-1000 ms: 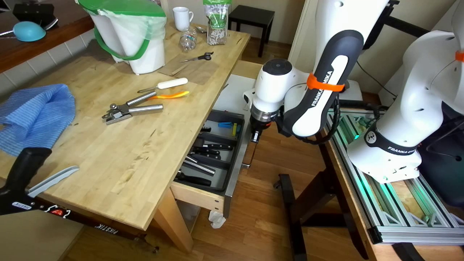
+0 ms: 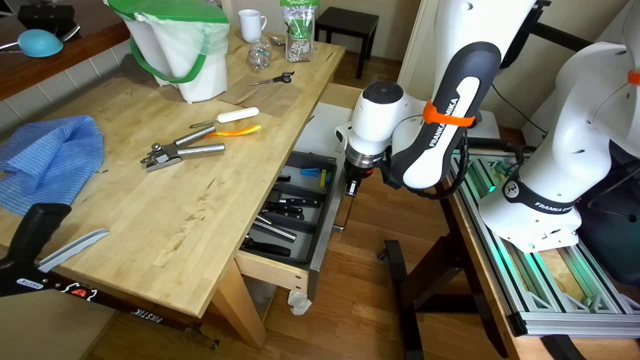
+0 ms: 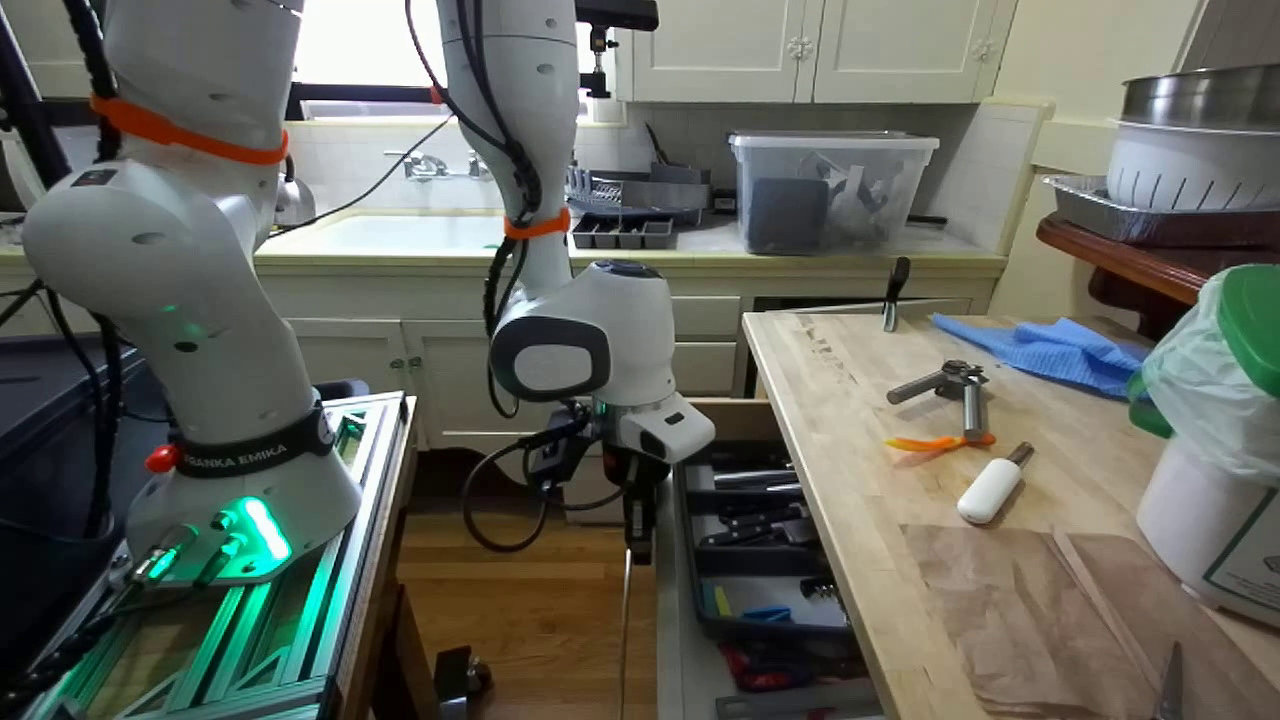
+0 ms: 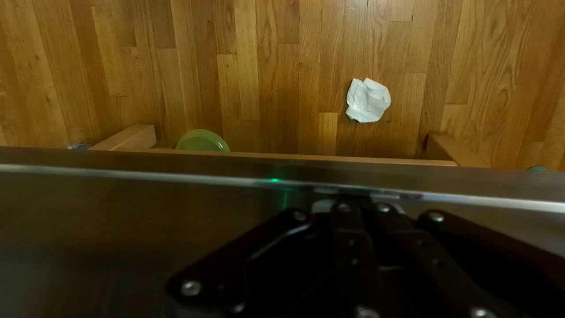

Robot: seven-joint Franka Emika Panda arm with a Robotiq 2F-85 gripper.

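The drawer [image 2: 327, 240] under the wooden table stands pulled out, with cutlery and tools in its dark organizer tray [image 2: 309, 262]. A thin bar handle [image 3: 625, 636] runs along its metal front. My gripper [image 2: 351, 191] points down at the outer side of that front, partway along the handle. In the wrist view, the fingers [image 4: 347, 220] lie together over the dark metal drawer front [image 4: 132, 222]. No object shows between them. Whether they touch the handle or the front is hard to tell.
The table top [image 2: 180, 210] holds a can opener [image 2: 165, 156], a white-handled peeler [image 2: 238, 114], scissors [image 2: 282, 78], a blue cloth [image 2: 54, 159] and a white bucket [image 2: 207, 78]. A crumpled paper [image 4: 368, 100] lies on the floor. Open floor separates drawer and robot stand.
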